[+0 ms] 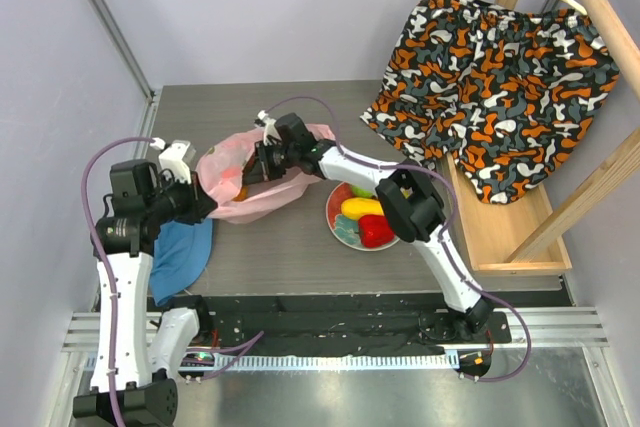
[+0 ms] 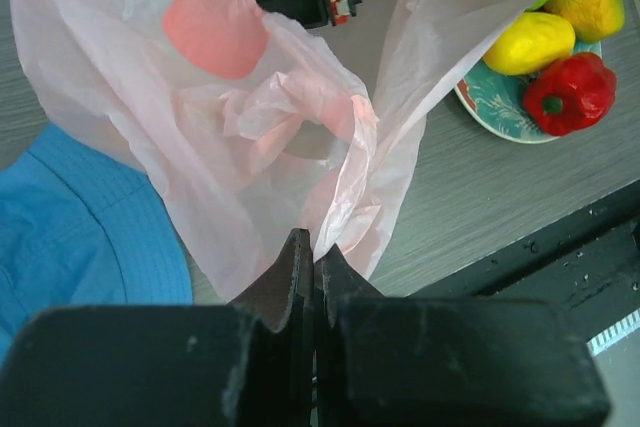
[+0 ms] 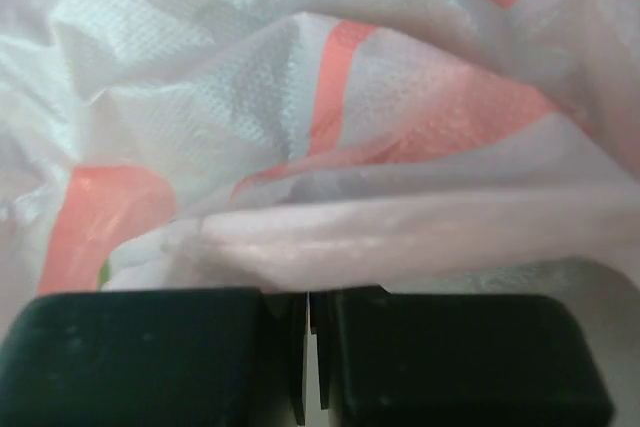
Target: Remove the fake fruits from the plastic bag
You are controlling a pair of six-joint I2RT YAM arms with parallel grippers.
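Note:
The pink plastic bag (image 1: 260, 202) lies on the table. My left gripper (image 1: 200, 197) is shut on the bag's rim, pinched at its tips (image 2: 314, 252). My right gripper (image 1: 262, 169) reaches into the bag over an orange fruit, mostly hidden in the top view. In the right wrist view its fingers (image 3: 140, 357) are shut, with bag film beyond them; what they hold is hidden. A plate (image 1: 342, 235) holds a red pepper (image 1: 376, 231), a yellow fruit (image 1: 360, 208) and other fruits.
A blue cloth (image 1: 182, 257) lies at the left. A wooden rack with camouflage fabric (image 1: 490, 87) stands at the right. The back of the table (image 1: 230, 107) is clear.

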